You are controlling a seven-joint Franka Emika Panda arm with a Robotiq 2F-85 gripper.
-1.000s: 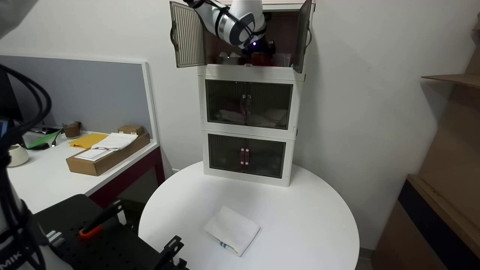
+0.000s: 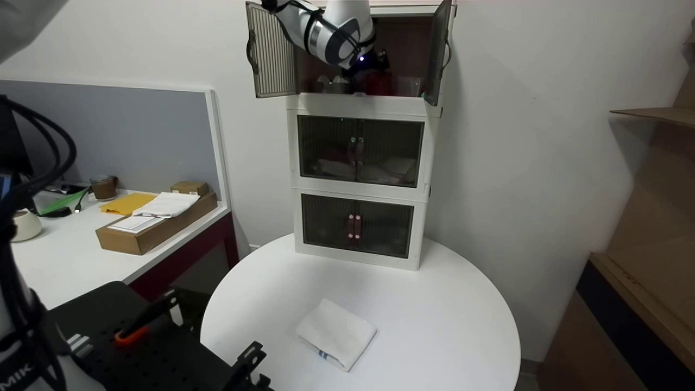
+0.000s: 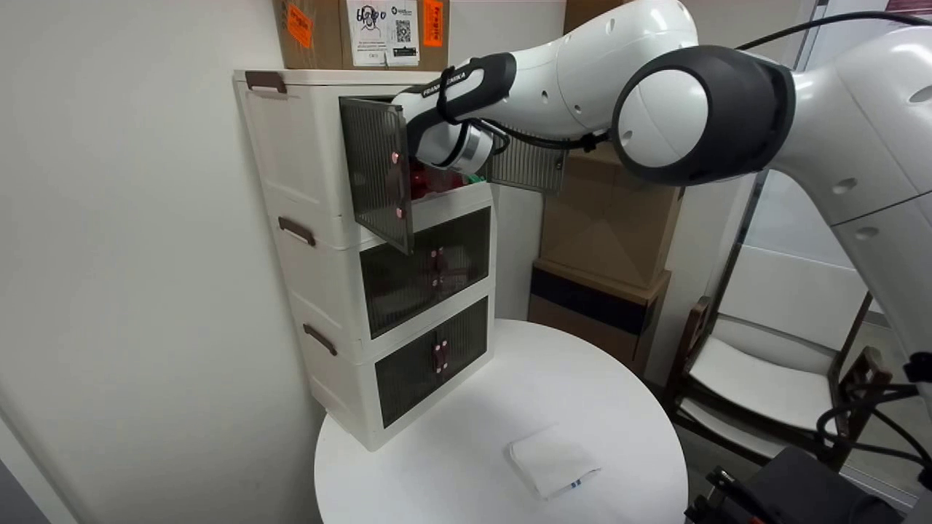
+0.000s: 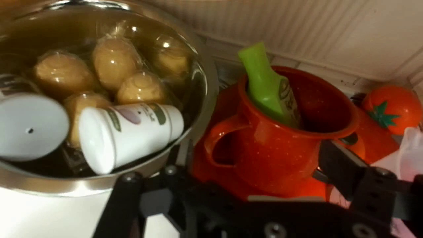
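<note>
My gripper is open inside the top compartment of the white cabinet [image 2: 365, 103]. Its dark fingers [image 4: 341, 168] stand wide apart in the wrist view, and nothing is gripped. In front of them, between the two, is a red pot [image 4: 273, 162] with a side handle. A green bottle [image 4: 266, 89] leans inside the pot. To the left lies a steel bowl [image 4: 208, 79] holding several wrapped brown items [image 4: 115, 61] and a white bottle [image 4: 133, 131] on its side. In exterior view 2 the arm and cabinet door hide the gripper.
A tomato [image 4: 392, 107] sits right of the pot, near a translucent container [image 4: 412, 150]. Both top doors, left [image 2: 270, 55] and right [image 2: 437, 55], stand open beside the arm. A folded white cloth [image 2: 336, 333] lies on the otherwise clear round table [image 2: 449, 313].
My gripper has shifted slightly to the left and up inside the top compartment, in exterior view 1. The cloth and the cabinet doors have stayed put.
</note>
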